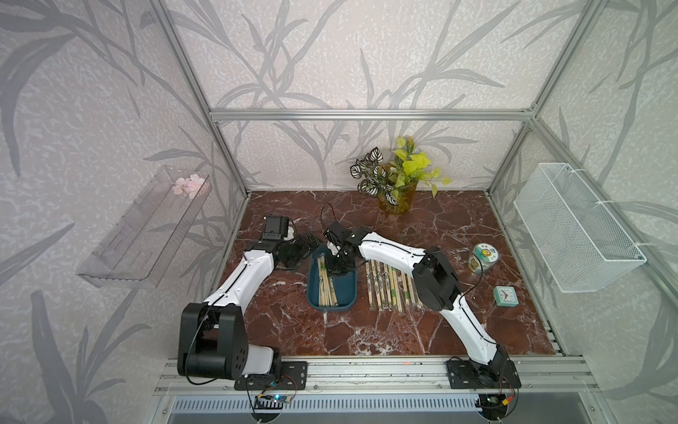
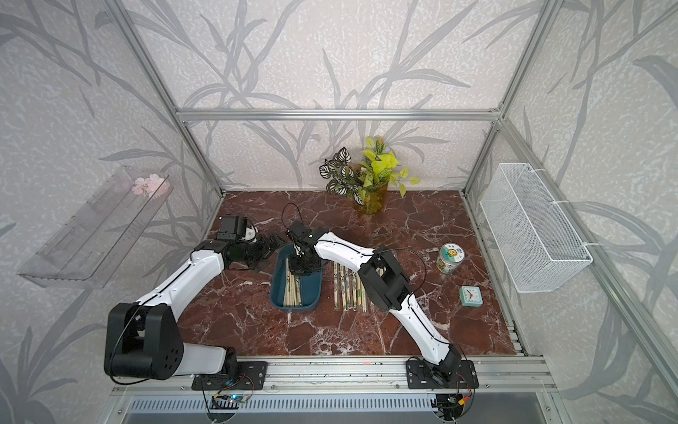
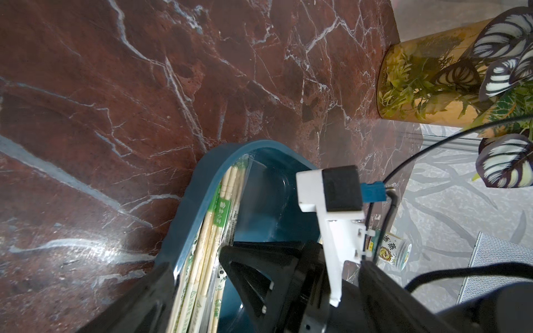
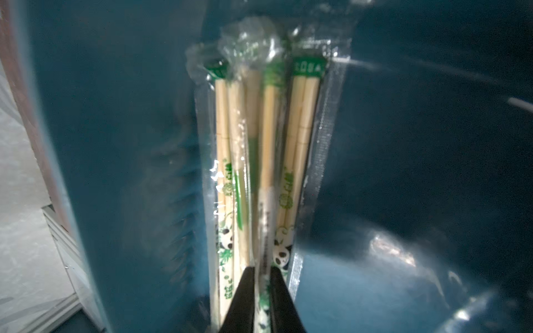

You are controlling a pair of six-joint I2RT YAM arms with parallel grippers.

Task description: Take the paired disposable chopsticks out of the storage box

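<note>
The blue storage box (image 1: 332, 304) holds several wrapped pairs of bamboo chopsticks (image 3: 205, 249) along one side. My right gripper is down inside the box, shut on a wrapped pair (image 4: 266, 166) that lies among the others, blurred in the right wrist view. My left gripper (image 1: 308, 241) hangs just beside the box's back left corner; in the left wrist view its fingers are dark and blurred at the lower edge, and whether it is open is hard to judge from the top views.
Several wrapped chopsticks (image 1: 378, 286) lie in a row right of the box. A potted plant (image 1: 395, 201) stands at the back, a round tin (image 1: 484, 258) and a small clock (image 1: 505, 296) at the right. The table's front left is clear.
</note>
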